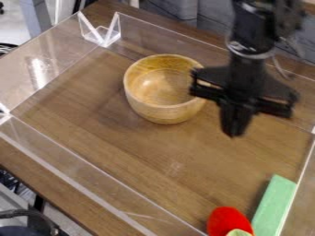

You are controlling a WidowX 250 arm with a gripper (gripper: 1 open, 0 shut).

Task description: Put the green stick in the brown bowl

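Note:
The green stick (274,208) lies on the wooden table at the lower right, running toward the frame's bottom edge. Farther back and left of centre sits the brown bowl (160,85), upright; what shows of its inside is empty. My dark gripper (237,122) hangs at the upper right and partly overlaps the bowl's right side in this view. It is blurred, and I cannot tell how its fingers stand. The stick is well below it in the frame, apart from it.
A red object (229,220) with a pale green end lies just left of the stick. Clear walls (92,194) run along the left side of the table. Bare wood (147,166) fills the middle and front.

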